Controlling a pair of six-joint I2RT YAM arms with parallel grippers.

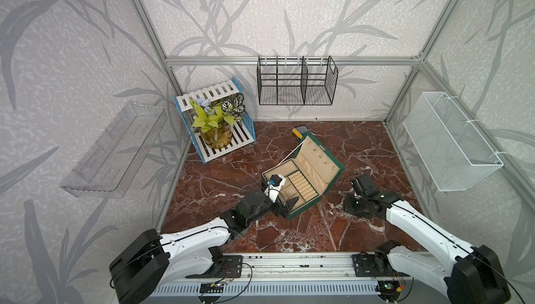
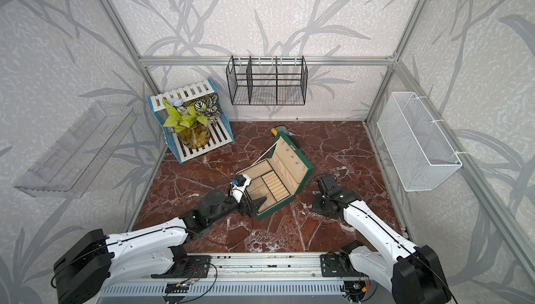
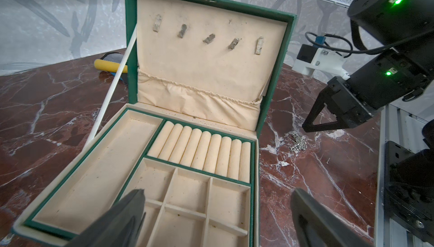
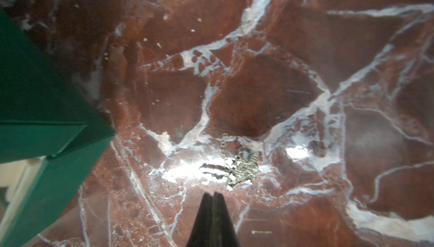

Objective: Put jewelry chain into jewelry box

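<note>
The silver jewelry chain (image 4: 244, 167) lies bunched on the marble table, a short strand trailing from it. My right gripper is shut just short of the chain in the right wrist view, nothing between its fingers. In the left wrist view the chain (image 3: 297, 142) rests on the table below the right gripper's fingertips. The jewelry box (image 3: 199, 61) is green with a cream lining, its lid raised and its compartments empty where visible. My left gripper is open over the box's front compartments, nothing between its blurred fingers.
A white strut (image 3: 108, 97) props the lid on the left. A yellow-handled object (image 3: 107, 65) lies behind the box. The plant stand (image 1: 214, 120) is at back left; wire baskets hang on the walls. Table right of the box is clear around the chain.
</note>
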